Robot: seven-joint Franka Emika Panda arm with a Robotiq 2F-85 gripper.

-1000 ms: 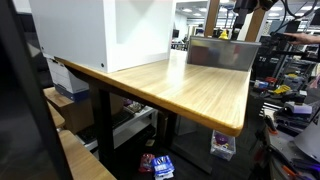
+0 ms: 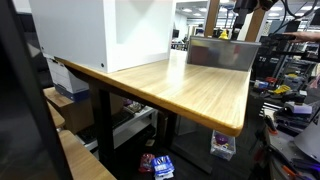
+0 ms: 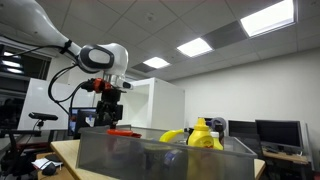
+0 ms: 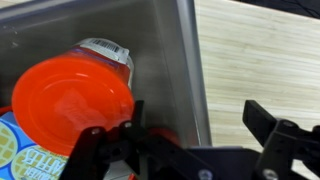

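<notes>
A grey bin (image 3: 150, 157) stands on the wooden table (image 2: 160, 82). In the wrist view, an orange-red round lid lies inside the bin at left, on the end of a container with a printed label (image 4: 107, 50). My gripper is open, its fingers far apart on either side of the bin's wall (image 4: 187, 62). The left finger is over the inside of the bin, close to the orange-red lid; whether they touch cannot be told. Over bare table stands the right finger. Exterior view 2 shows the gripper (image 3: 108, 113) low over the bin.
Yellow objects (image 3: 203, 134) rise above the bin's rim in exterior view 2. A blue box printed with yellow waffles (image 4: 12, 146) shows at the wrist view's left edge. A large white box (image 2: 125, 30) occupies the table's far side; the front tabletop is clear.
</notes>
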